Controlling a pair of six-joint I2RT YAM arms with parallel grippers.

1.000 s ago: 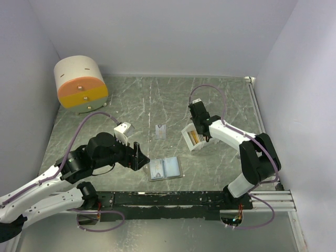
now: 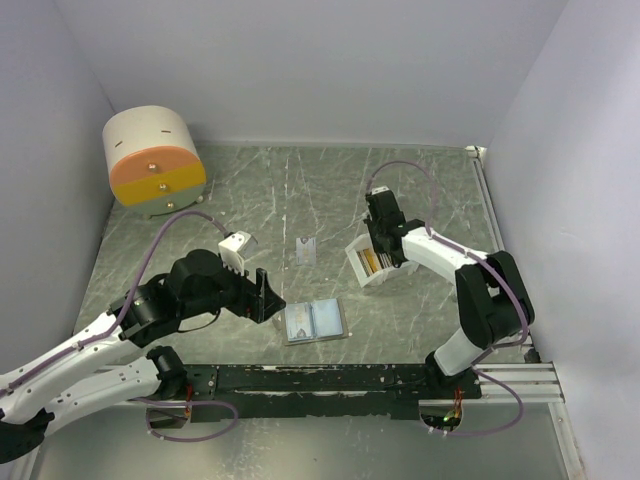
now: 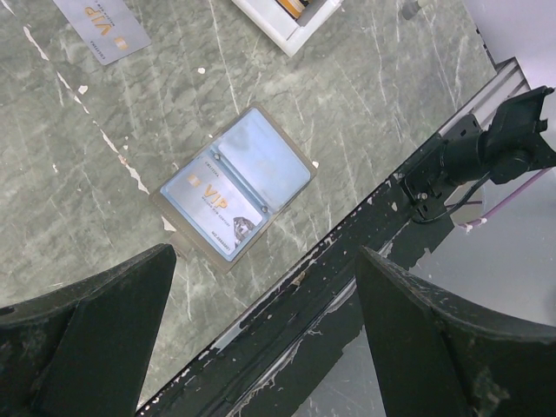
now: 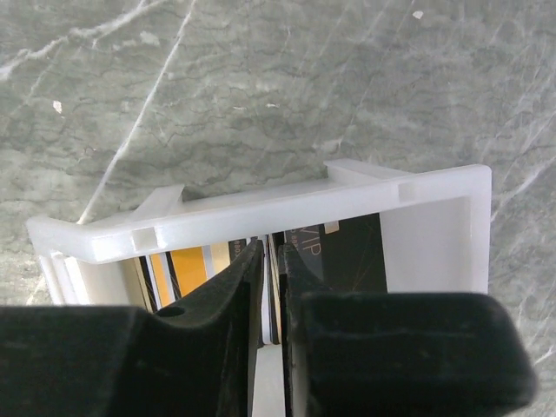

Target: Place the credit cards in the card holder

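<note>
A white tray [image 2: 356, 262] [image 4: 433, 248] holds a row of cards [image 4: 188, 273], mostly black, orange and silver, standing on edge. My right gripper [image 2: 374, 235] is down over this row, its fingertips close together among the cards; whether a card is between them is unclear. The card holder [image 2: 314, 321] [image 3: 229, 186] lies open on the table, a VIP card in its left pocket. Another VIP card [image 2: 306, 251] [image 3: 107, 28] lies behind it. My left gripper [image 2: 266, 296] hangs open and empty to the left of the holder.
A white cabinet with orange and yellow drawers [image 2: 157, 175] stands at the back left. Grey walls bound both sides. The middle and back of the marble table [image 2: 260, 190] are mostly clear.
My right arm has shifted only slightly over the tray. The left arm, holder and loose card are unchanged.
</note>
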